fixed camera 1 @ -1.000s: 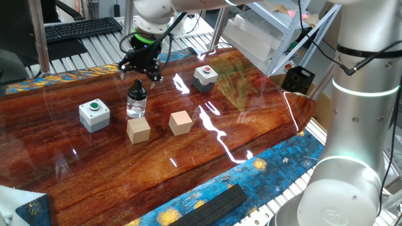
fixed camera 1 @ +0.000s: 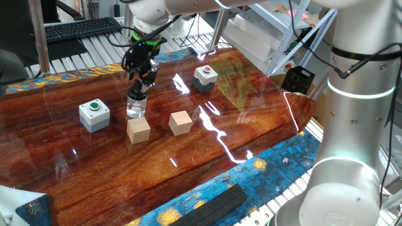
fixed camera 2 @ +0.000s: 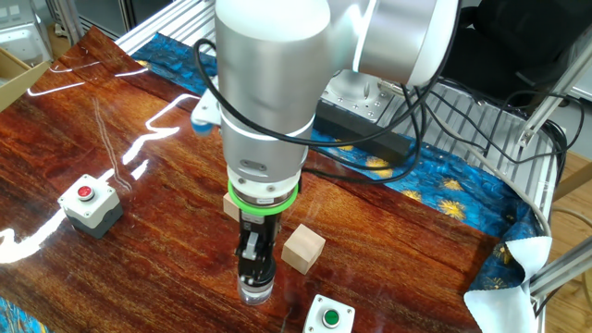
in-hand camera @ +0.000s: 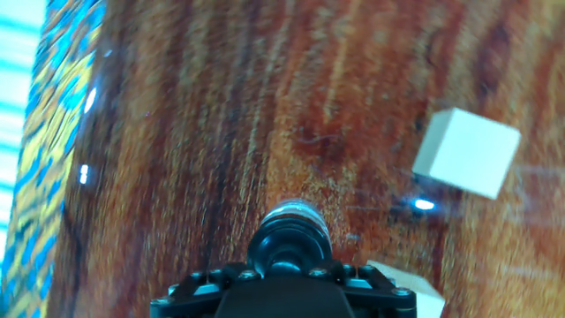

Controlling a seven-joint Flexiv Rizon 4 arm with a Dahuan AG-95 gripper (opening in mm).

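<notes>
A small clear bottle with a black top (fixed camera 1: 135, 108) stands upright on the wood-patterned table (fixed camera 1: 94, 169). My gripper (fixed camera 1: 142, 86) points down right at the bottle's top. In the wrist view, the two sides of the gripper spread left and right of the bottle's black top (in-hand camera: 289, 246); the fingers look open, and contact with the bottle cannot be made out. Exterior view 2 shows the clear base of the bottle (fixed camera 2: 256, 293) below the fingers. Two wooden cubes lie near it: one close in front (fixed camera 1: 138, 130), the other farther right (fixed camera 1: 181, 123).
Left of the bottle sits a box with a green button (fixed camera 1: 94, 116); a red-button box (fixed camera 1: 205, 78) is behind to the right. A black bar (fixed camera 1: 210, 207) lies along the near edge. The table's right half is mostly free.
The gripper has come down from above the bottle to its black top and turned, so it looks narrower in exterior view 1. Bottle, cubes and button boxes have stayed in place.
</notes>
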